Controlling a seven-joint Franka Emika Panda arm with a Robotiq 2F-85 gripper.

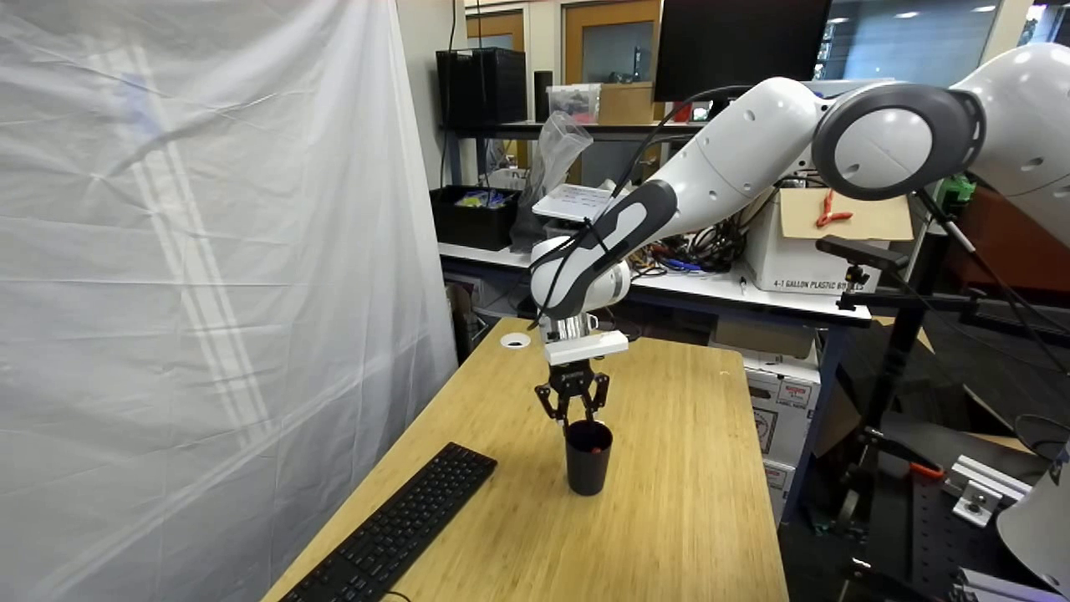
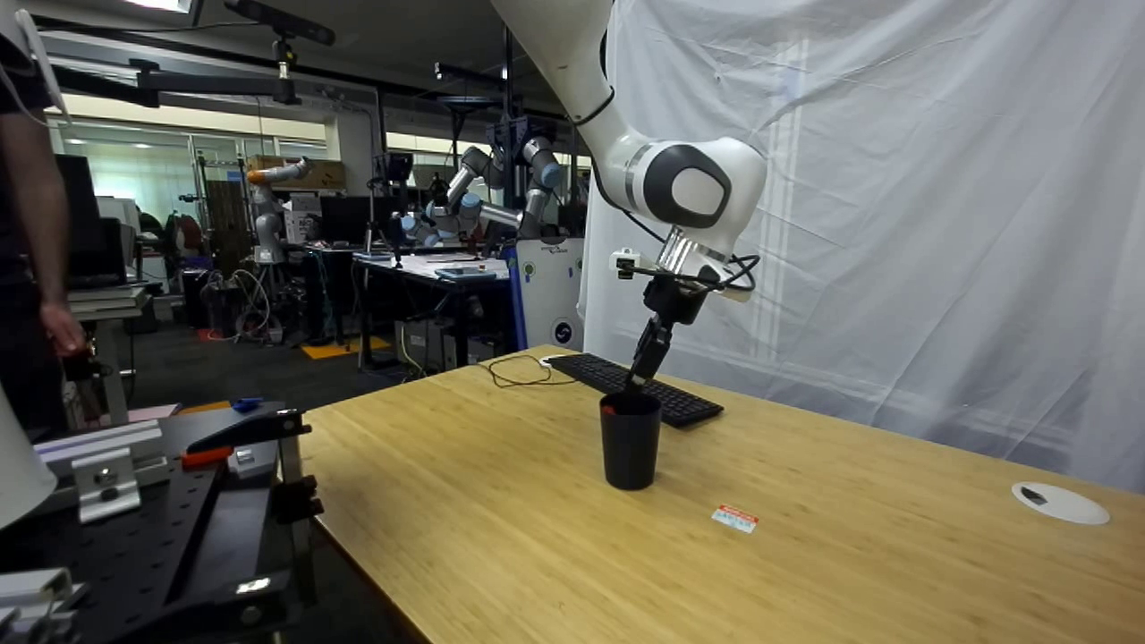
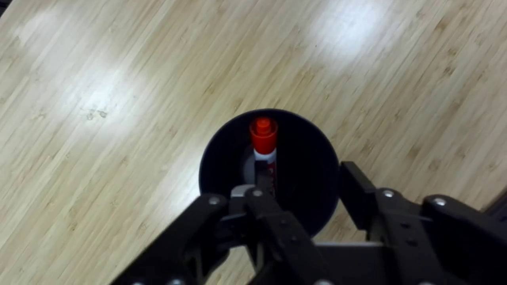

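Observation:
A black cup [image 1: 588,461] stands upright on the wooden table, and in the wrist view its dark mouth faces me. Inside it stands a marker with a red cap [image 3: 263,135] and a white barrel; its lower part is hidden. My gripper [image 1: 578,420] points down at the cup's rim, its fingers partly open. In the wrist view, one finger [image 3: 262,173] overlaps the marker's barrel within the mouth, while the other finger [image 3: 354,183] lies at the right rim. Contact with the marker cannot be made out. In exterior view 2 the fingertips meet the back of the rim.
A black keyboard [image 1: 416,517] lies beside the cup along the curtain side. Exterior view 2 shows a small red-and-white label [image 2: 736,519] on the table and a round white cable cover [image 2: 1060,503] farther right. Most of the wooden table [image 2: 859,580] is bare.

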